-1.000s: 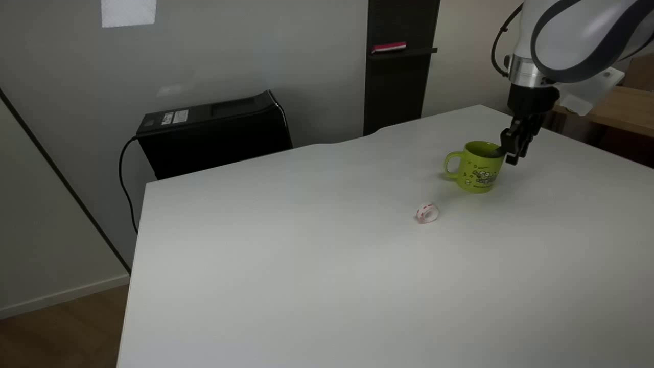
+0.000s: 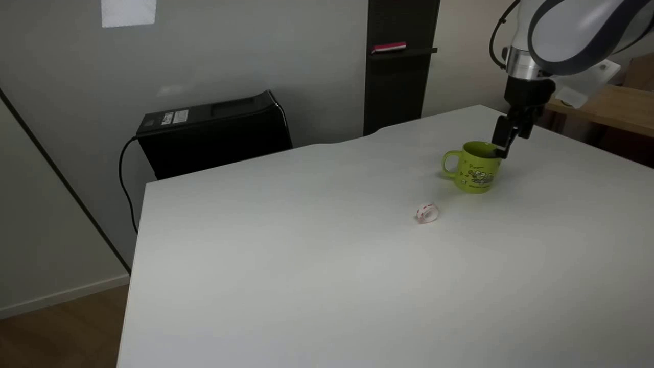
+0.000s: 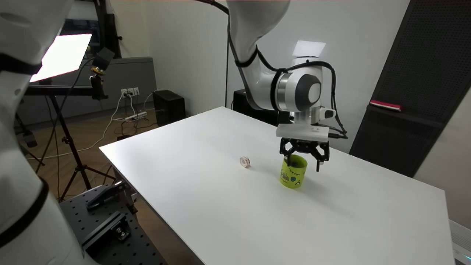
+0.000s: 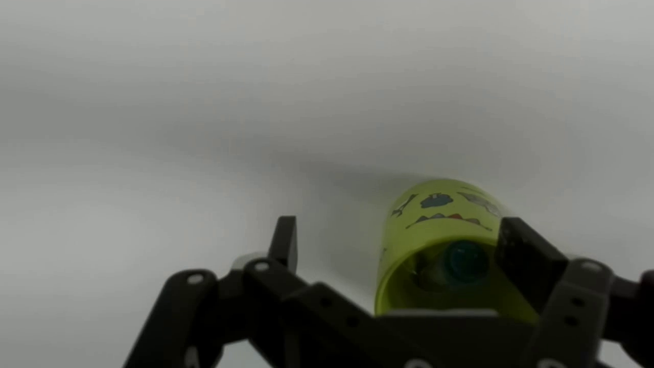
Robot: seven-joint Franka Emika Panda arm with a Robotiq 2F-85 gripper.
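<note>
A lime-green mug with cartoon drawings stands upright on the white table, its handle to the left in the first exterior view. Above it my gripper is open, with nothing held between its fingers. One finger overlaps the mug's opening in the wrist view; whether it touches the rim, I cannot tell. The other finger hangs outside, clear of the mug. Inside the mug lies a teal round-ended object, partly hidden by the gripper's body. A small white-and-red tape roll rests on the table near the mug.
Most of the white table is bare, particularly its left and front parts. A black box-shaped appliance stands behind the table's back edge. A dark panel rises beyond the far edge.
My gripper has risen slightly and shifted a little left, and its fingers show farther apart. The mug sits slightly farther left. The tape roll has stayed put.
</note>
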